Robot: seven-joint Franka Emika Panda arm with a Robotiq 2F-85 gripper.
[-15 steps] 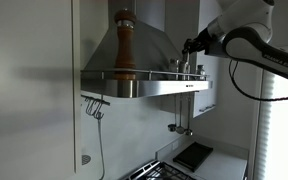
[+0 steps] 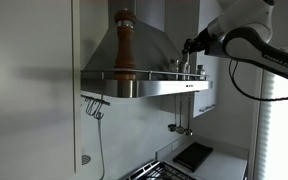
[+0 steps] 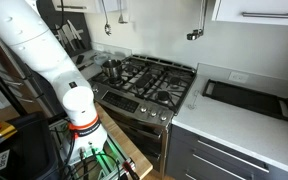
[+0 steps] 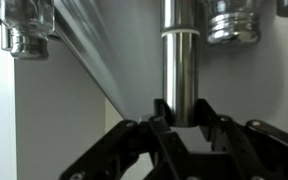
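Note:
In the wrist view a shiny silver cylinder (image 4: 180, 70) with a pale ring runs down between the fingers of my gripper, which is shut on its end. Seen from exterior view 1, the gripper (image 2: 191, 47) is at the right end of the range hood's railed shelf (image 2: 154, 76), just above the small containers there. Glass jars with metal lids flank the cylinder: one (image 4: 232, 22) close on the right, another (image 4: 29, 30) farther left. Exterior view 2 does not show the gripper.
A tall wooden mill (image 2: 125, 45) stands on the shelf's left part. Utensils (image 2: 181, 125) hang under the hood. Below are the stove (image 3: 149, 85) and a mostly clear counter (image 3: 214, 125) with a black tray (image 3: 247, 101).

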